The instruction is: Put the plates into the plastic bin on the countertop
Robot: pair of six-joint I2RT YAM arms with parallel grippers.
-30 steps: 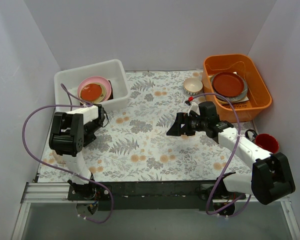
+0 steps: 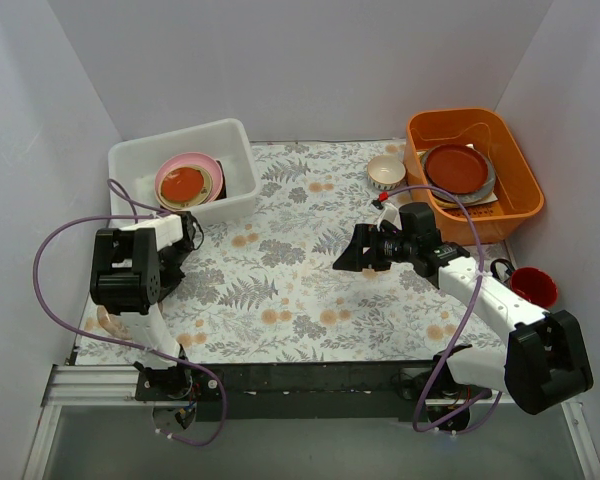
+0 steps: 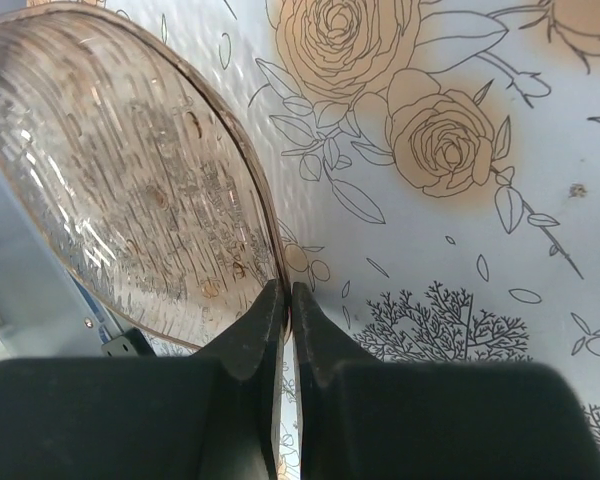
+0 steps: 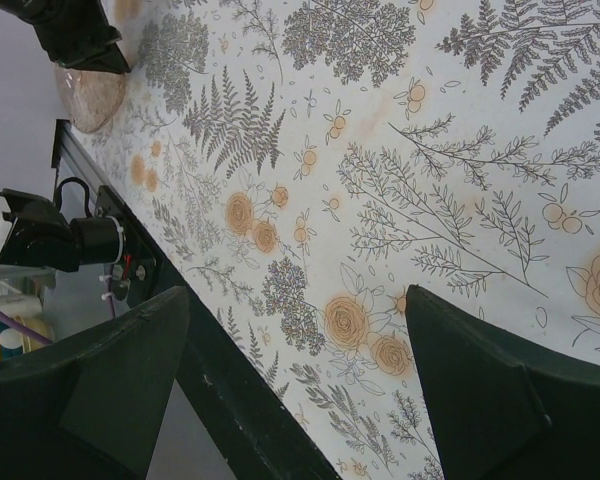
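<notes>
A clear brownish glass plate (image 3: 140,180) fills the upper left of the left wrist view, tilted up from the patterned countertop. My left gripper is shut on the plate's near rim. From above, the left arm hides most of that plate; only a pale edge (image 2: 108,320) shows. A white plastic bin (image 2: 242,165) at the back left holds stacked plates (image 2: 183,183), an orange one on top. My right gripper stands open over bare countertop, nothing between its fingers.
An orange bin (image 2: 525,190) with a red-brown plate (image 2: 457,168) in it stands at the back right. A white bowl (image 2: 386,172) and a red mug (image 2: 533,287) are beside it. The middle of the patterned countertop (image 2: 280,270) is clear.
In the top view the left arm has shifted slightly left. The right arm is nearly still.
</notes>
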